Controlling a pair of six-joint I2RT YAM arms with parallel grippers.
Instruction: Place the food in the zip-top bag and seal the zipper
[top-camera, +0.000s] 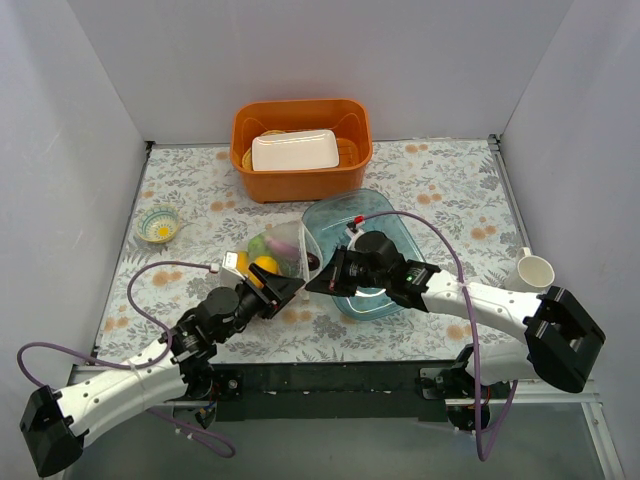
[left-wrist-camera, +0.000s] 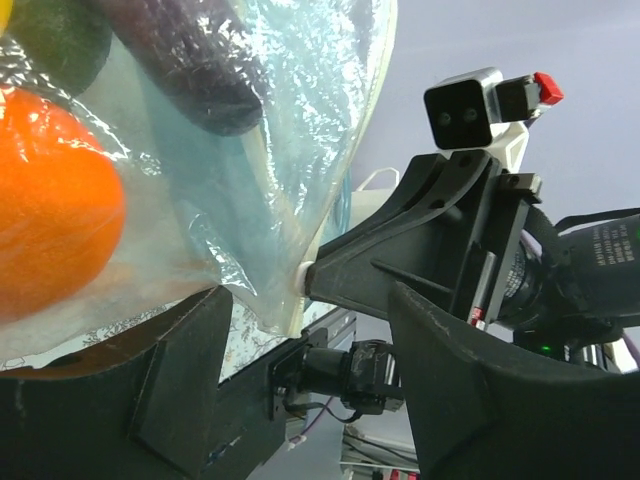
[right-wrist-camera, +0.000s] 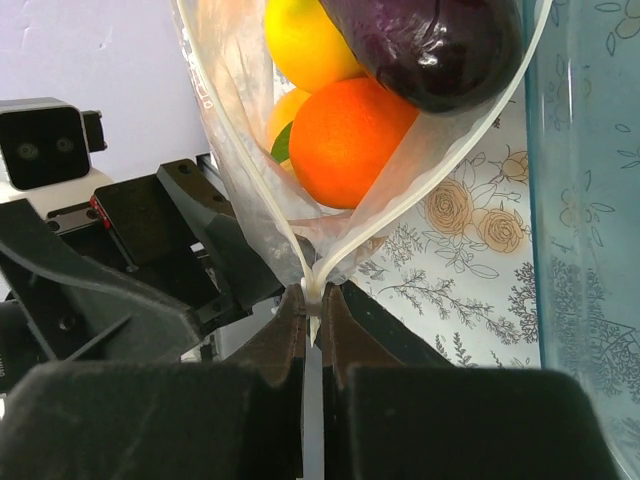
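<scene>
The clear zip top bag (top-camera: 309, 243) lies on the flowered cloth with food inside: an orange (right-wrist-camera: 350, 142), yellow fruit (top-camera: 268, 264), a green item (left-wrist-camera: 62, 40) and a dark eggplant (right-wrist-camera: 440, 45). My right gripper is shut on the near corner of the bag's zip edge (right-wrist-camera: 430, 180), where both lips meet; the mouth gapes beyond it. In the left wrist view my left gripper stands part open, with the pinched corner and the right fingertips showing beyond its spread fingers (left-wrist-camera: 170, 385). Whether any film lies between those fingers is hard to tell.
A teal tray (top-camera: 385, 307) sits beneath and beside the right arm. Behind the bag stands an orange bin (top-camera: 300, 185) with a white container (top-camera: 295, 150). A patterned bowl (top-camera: 158, 226) is at left, a white mug (top-camera: 530, 272) at right.
</scene>
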